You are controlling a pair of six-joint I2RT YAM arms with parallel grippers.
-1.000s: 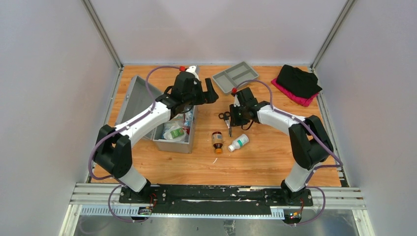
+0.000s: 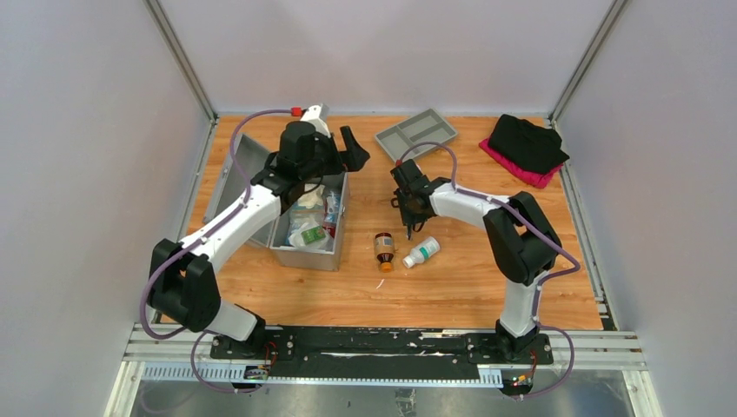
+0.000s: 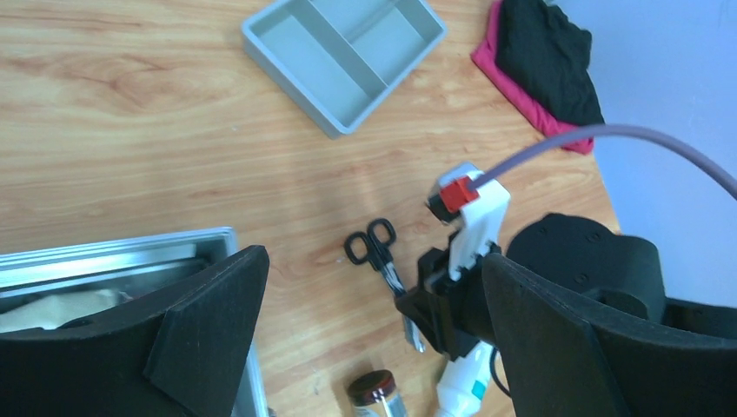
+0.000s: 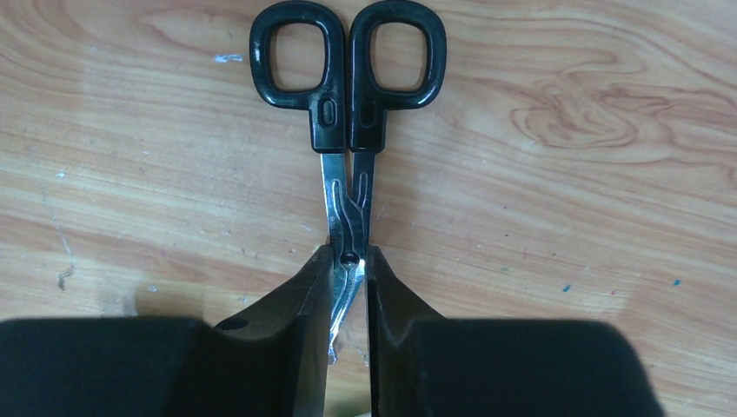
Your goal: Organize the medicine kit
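Observation:
On the table lie scissors with black handles (image 4: 335, 113) and metal blades, seen most clearly in the right wrist view. My right gripper has one finger on each side of them near the pivot, with little gap; whether it grips them cannot be told. Above the right side of the grey medicine box (image 2: 340, 228), my left gripper (image 2: 355, 149) hangs open and empty. The box's lid is open, and packets in clear plastic (image 2: 310, 233) lie inside. A brown bottle (image 2: 384, 246) and a white bottle (image 2: 422, 252) lie nearer the front.
A grey divided tray (image 2: 394, 141) lies at the back middle. Folded black cloth (image 2: 526, 143) over pink cloth (image 2: 541, 178) occupies the back right. A small white scrap (image 2: 380, 283) sits near the brown bottle. The table's front strip is mostly clear.
My right gripper has moved left, onto the scissors. My left gripper has shifted left overall, swinging back a little to the right most recently. The bottles and tray have stayed put.

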